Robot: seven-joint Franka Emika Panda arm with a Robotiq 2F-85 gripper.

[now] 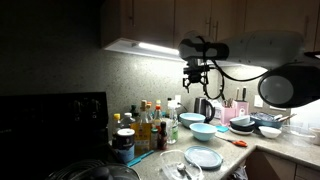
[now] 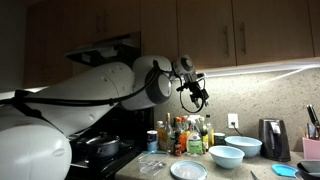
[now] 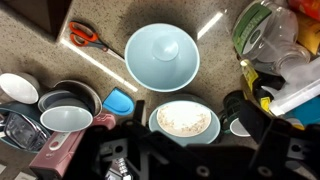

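My gripper [image 1: 193, 86] hangs high above the counter, fingers apart and pointing down. Nothing is between its fingers. Below it in the wrist view, an empty light blue bowl [image 3: 162, 57] lies in front of the gripper. A second blue bowl [image 3: 185, 119], with a white speckled patch inside, shows between the fingers but far beneath them. Both stand on the counter in exterior view 2, the nearer bowl [image 2: 226, 157] and the farther bowl [image 2: 242, 146] close together. A pale blue plate [image 2: 188, 170] is nearer the front.
Several bottles [image 2: 183, 137] crowd the counter's left part, and a clear container [image 1: 180, 170] sits before them. Orange-handled scissors [image 3: 92, 41], stacked bowls [image 3: 68, 112] and a black kettle [image 2: 273, 139] are around the bowls. Cabinets [image 2: 210, 40] overhang the back.
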